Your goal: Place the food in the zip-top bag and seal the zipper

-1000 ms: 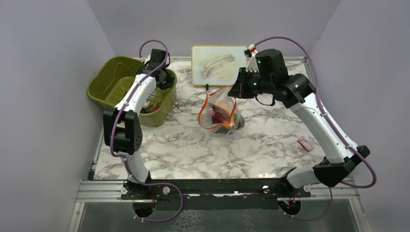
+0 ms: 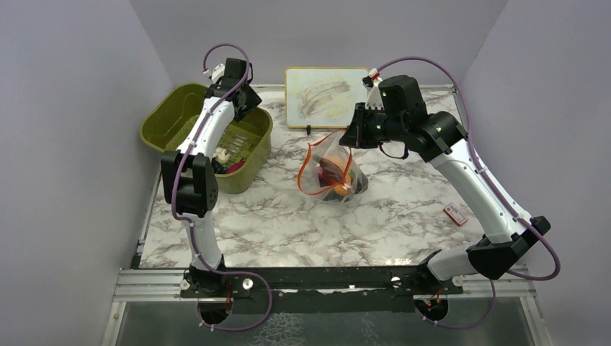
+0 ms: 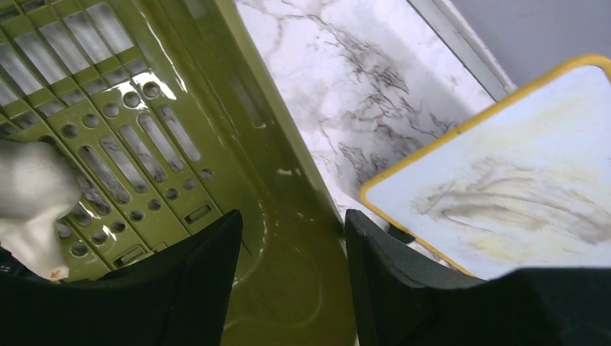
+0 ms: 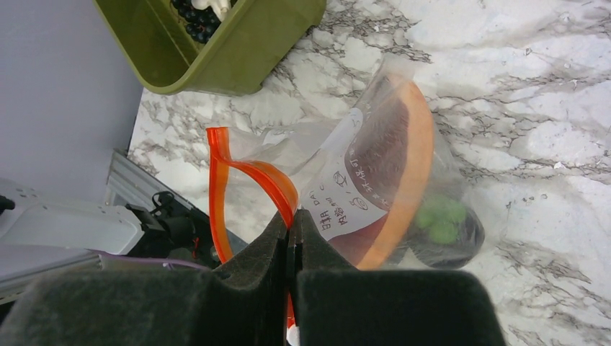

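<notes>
The clear zip top bag (image 2: 333, 173) with an orange zipper edge stands on the table with its mouth gaping; several foods are inside. My right gripper is shut on the orange zipper edge (image 4: 268, 180) at one corner of the mouth. Over the right side of the green basket (image 2: 253, 155) is my left gripper, open, with nothing held. In the left wrist view the basket's rim shows between and below its fingers. A white food (image 3: 32, 202), black grapes (image 4: 200, 25) and a purple item (image 2: 235, 166) lie in the basket.
A yellow-edged whiteboard (image 2: 326, 97) lies at the back, right of the basket. A small red box (image 2: 455, 214) is at the far right. The marble tabletop (image 2: 288, 238) in front is clear.
The basket has shifted a little to the right. My left gripper has opened and moved slightly back from where it was at the basket's rim. My right gripper stays at the bag.
</notes>
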